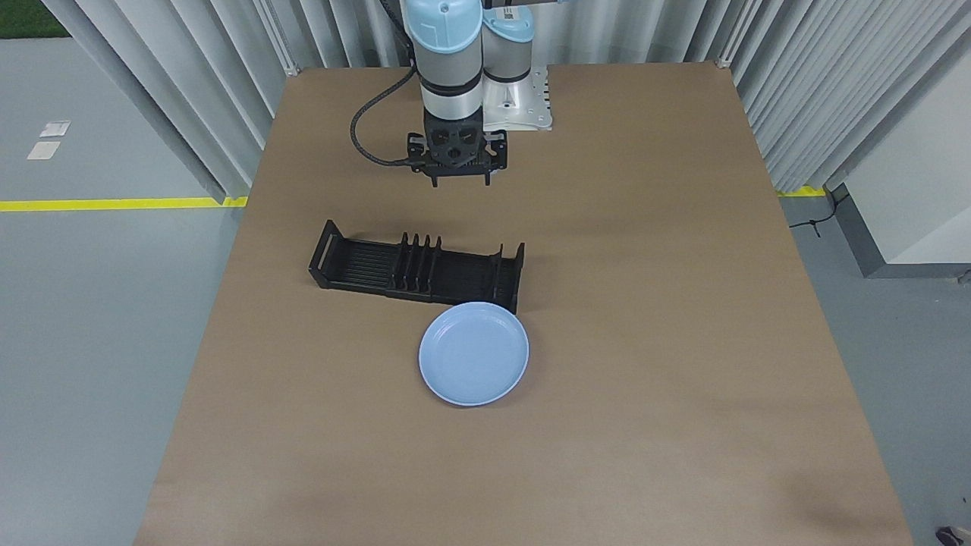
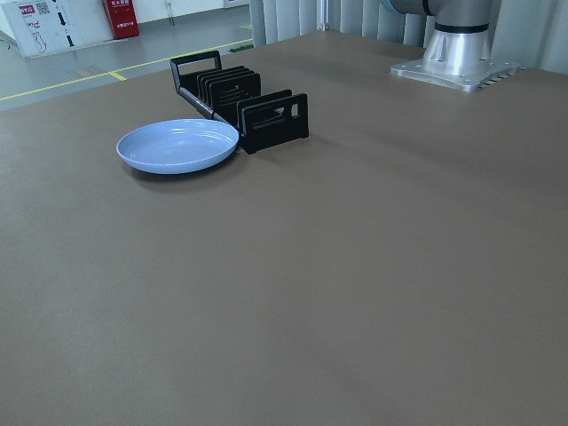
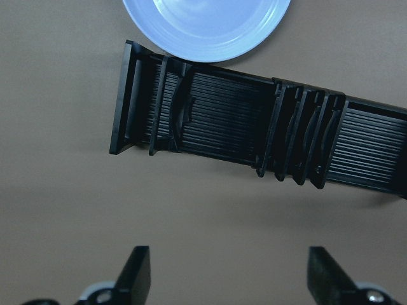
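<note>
A light blue plate [image 1: 473, 353] lies flat on the brown table just in front of a black slotted rack [image 1: 364, 268], near or touching its right end as the front view shows it; the left view shows the same plate [image 2: 177, 146] beside the rack [image 2: 275, 124]. My gripper [image 1: 460, 177] is raised at the back of the table, behind the rack. In the wrist view its two fingers stand wide apart at the bottom edge, open with nothing between them, over bare table [image 3: 229, 235]. The rack's dividers form several slots.
The robot base [image 1: 516, 109] stands at the back edge, with curtains behind it. The table is otherwise clear on both sides and at the front. Floor lies beyond the side edges.
</note>
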